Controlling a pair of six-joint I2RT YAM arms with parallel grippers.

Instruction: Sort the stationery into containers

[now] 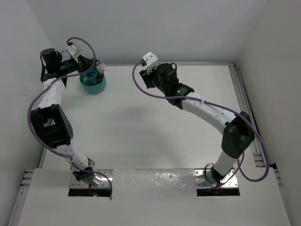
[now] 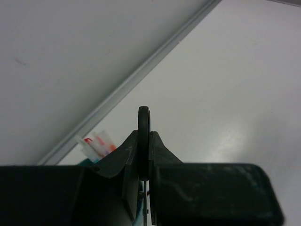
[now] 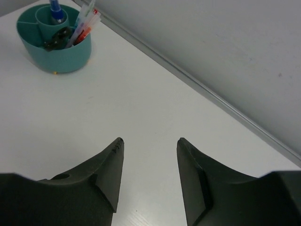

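A teal multi-compartment container (image 1: 95,87) stands at the back left, holding a blue item, dark items and clear, red-tinted sticks; it also shows in the right wrist view (image 3: 59,60). My left gripper (image 1: 81,63) is above it, shut on a pair of black-handled scissors, with a pale thin length of blade showing between the fingers. My right gripper hangs over the middle back of the table, part open, nothing visible between its fingers.
The white table (image 1: 141,132) is otherwise clear. Low grey rails and walls border it at the back and sides.
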